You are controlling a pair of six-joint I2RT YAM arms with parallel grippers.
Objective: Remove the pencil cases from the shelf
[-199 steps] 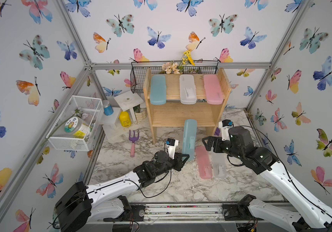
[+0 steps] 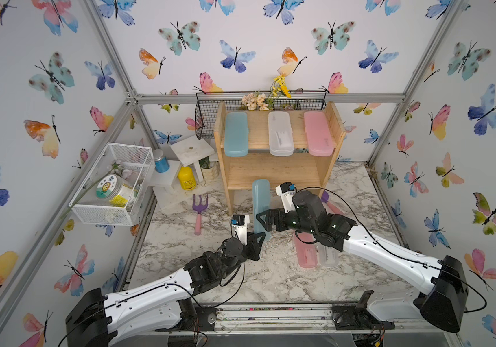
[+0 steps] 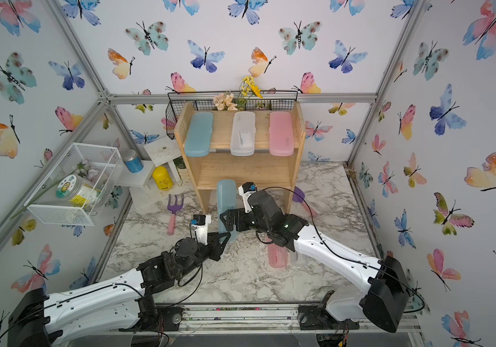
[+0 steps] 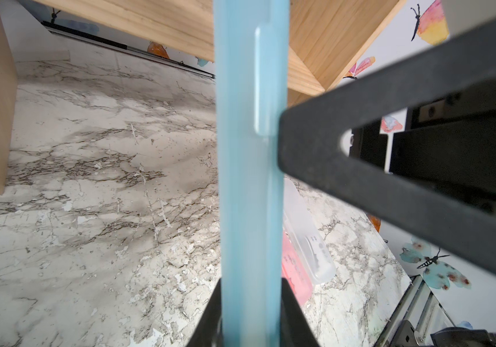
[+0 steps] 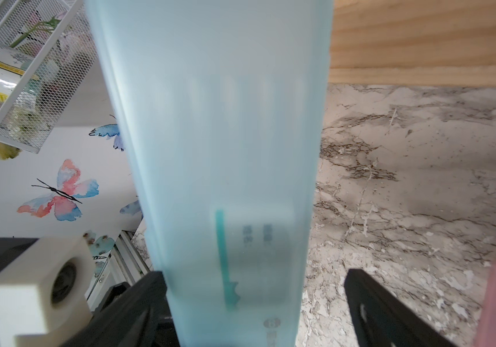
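Note:
A light blue pencil case (image 2: 261,196) is raised in front of the shelf (image 2: 276,167), its long side pointing at the shelf. My left gripper (image 2: 257,238) is shut on its near end; in the left wrist view dark fingers (image 4: 212,324) clasp both broad sides. From the right, my right gripper (image 3: 226,220) reaches the same case. In the right wrist view it stands open, its fingers (image 5: 378,312) on either side, the right one clearly apart from the case. On the shelf's top board lie a blue case (image 2: 236,134), a white case (image 2: 280,133) and a pink case (image 2: 318,133).
A pink case (image 2: 305,254) and a translucent white case (image 2: 328,256) lie on the marble table, partly behind the right arm. A purple fork (image 2: 199,211) lies left of the shelf, near a yellow bottle (image 2: 186,178). The front left tabletop has free room.
The right gripper has moved left from beyond the pink case up to the held blue case. The left gripper has carried that case somewhat left. The shelf-top cases have not moved.

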